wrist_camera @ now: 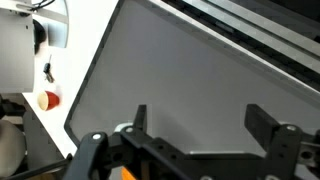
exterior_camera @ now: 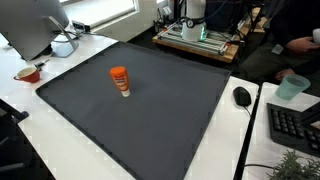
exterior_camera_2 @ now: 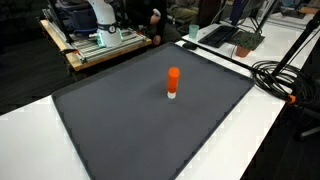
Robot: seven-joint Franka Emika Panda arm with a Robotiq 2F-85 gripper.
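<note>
An orange bottle (exterior_camera: 120, 77) with a white lower end stands upright on the dark grey mat (exterior_camera: 150, 120). It shows as an upright orange bottle (exterior_camera_2: 173, 80) in both exterior views. My gripper is open in the wrist view, its black fingers wide apart with bare mat between them. Part of the orange bottle (wrist_camera: 117, 158) peeks out at the bottom of the wrist view, beside the left finger and outside the gap; the gripper's body hides some of it. Neither exterior view shows the gripper.
A red cup (exterior_camera: 29, 74) sits left of the mat. On the right are a mouse (exterior_camera: 242, 97), a keyboard (exterior_camera: 295, 130) and a greenish cup (exterior_camera: 292, 87). Coiled black cable (exterior_camera_2: 280, 78) lies past the mat's edge. Most of the mat is bare.
</note>
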